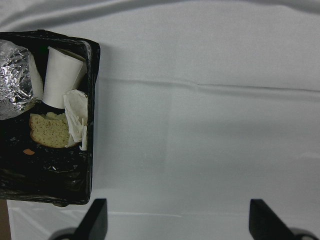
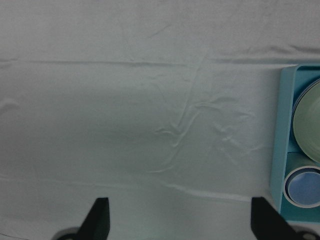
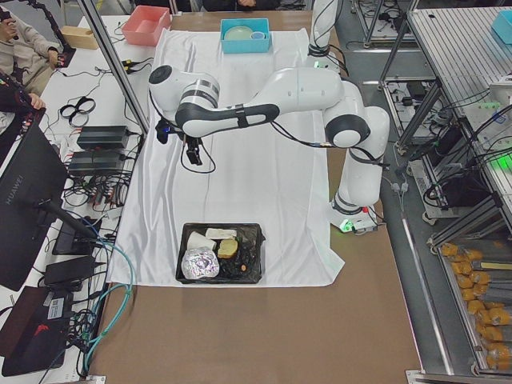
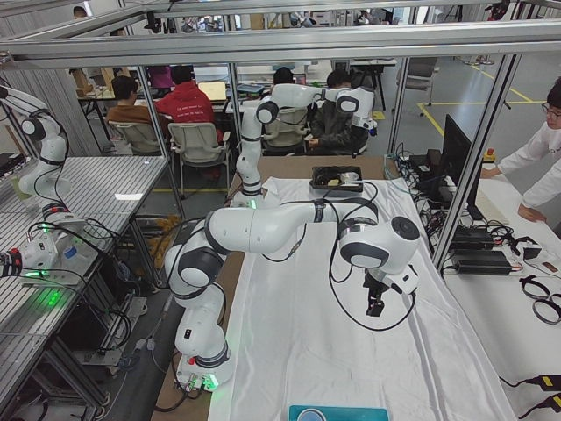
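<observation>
A black tray (image 1: 60, 175) lies at one end of the white cloth, holding crumpled foil (image 1: 15, 80), a white paper cup (image 1: 60, 75), crumpled paper (image 1: 76, 115) and a bread slice (image 1: 47, 130). A blue bin (image 2: 280, 130) at the other end holds a pale green plate (image 2: 307, 122) and a cup (image 2: 302, 185). My left gripper hangs over the cloth beside the tray, open and empty. My right gripper is open above the cloth beside the bin, nothing between its fingers.
The middle of the cloth (image 3: 232, 176) is clear. A monitor (image 3: 28, 208), cables and devices crowd the side table; a pink bin (image 3: 146, 24) stands near its far end. Metal frame posts rise along the edges.
</observation>
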